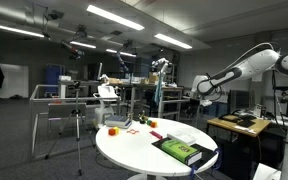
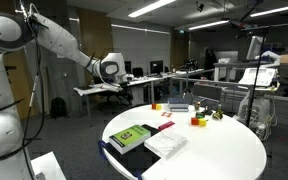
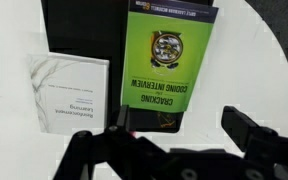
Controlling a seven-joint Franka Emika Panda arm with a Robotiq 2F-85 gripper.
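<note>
My gripper is open and empty, high over the table with its two dark fingers apart at the bottom of the wrist view. Beneath it lies a green book [image 3: 164,70] marked "Cracking the Coding Interview", resting on a black sheet or mat [image 3: 82,28]. To its left in the wrist view is a white book [image 3: 69,95] titled "Reinforcement Learning". In exterior view 2 the green book [image 2: 132,136] and the white book [image 2: 164,144] lie flat side by side, well below the gripper [image 2: 123,97].
The round white table [image 2: 219,155] has bare room around the books. Toward its back are a red object [image 2: 166,126], red and yellow blocks [image 2: 198,122], and a small stack of books. A tripod [image 1: 78,120] stands beyond the table.
</note>
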